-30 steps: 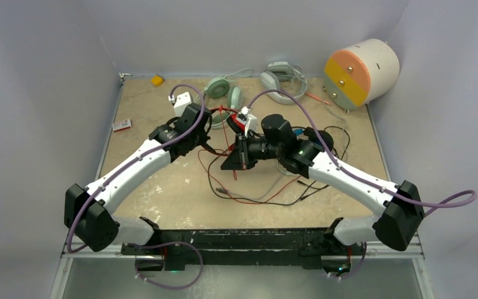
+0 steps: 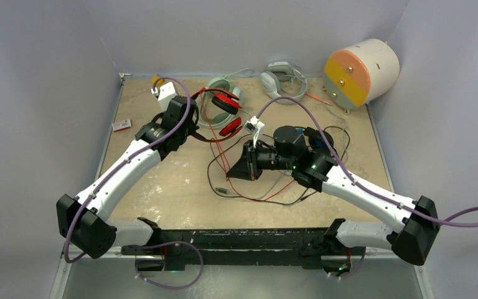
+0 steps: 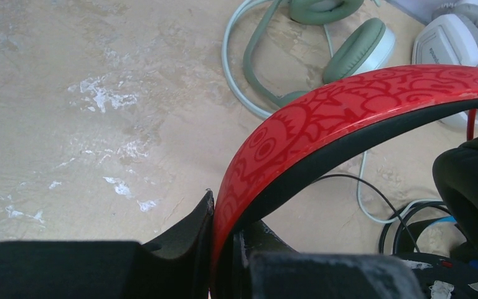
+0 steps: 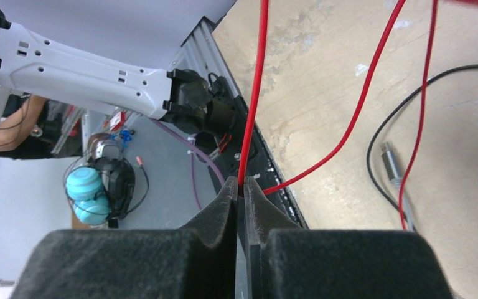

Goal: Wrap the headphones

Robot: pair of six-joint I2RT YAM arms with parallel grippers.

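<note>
The red headphones' band (image 3: 323, 121) fills the left wrist view. My left gripper is shut on that band, its fingers on either side of it. From above, the red headphones (image 2: 227, 103) hang sideways from the left gripper (image 2: 194, 128), over the pale green pair. Their thin red cable (image 4: 252, 99) runs down to the tips of my right gripper, which is shut on it; a stretch of cable leaves the tips to the right. In the top view the right gripper (image 2: 230, 177) is near the table's middle, below the headphones.
Pale green headphones (image 2: 235, 93) and white headphones (image 2: 271, 84) lie at the back. A striped drum-shaped object (image 2: 373, 65) stands back right. A black cable (image 2: 211, 177) loops under the right arm. A small white-and-red box (image 2: 122, 124) rests at the left; the table's front left is clear.
My left gripper has moved left and back with the red headphones, away from the right gripper. The right arm has shifted slightly right and toward the front. The red cable now stretches between the grippers.
</note>
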